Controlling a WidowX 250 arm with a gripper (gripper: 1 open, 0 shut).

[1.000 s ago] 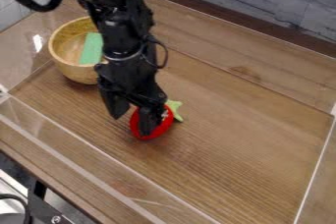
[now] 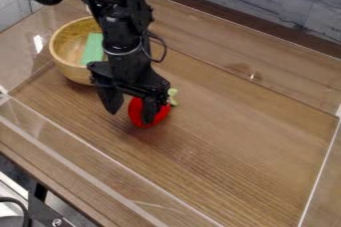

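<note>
The black arm hangs from the top left, its gripper (image 2: 134, 104) low over a red round object (image 2: 152, 115), with dark fingers on either side of it or in front of it; whether they hold it is unclear. A small pale green piece shows just to the right of the red object. Behind the arm at upper left, a yellow bowl (image 2: 67, 42) holds a green item (image 2: 92, 48).
The wooden table (image 2: 240, 151) is clear to the right and front. A raised edge with grey wall panels runs along the back, and the table's left edge is at lower left.
The gripper has shifted slightly left, and the red object appears a little higher in the view than it was.
</note>
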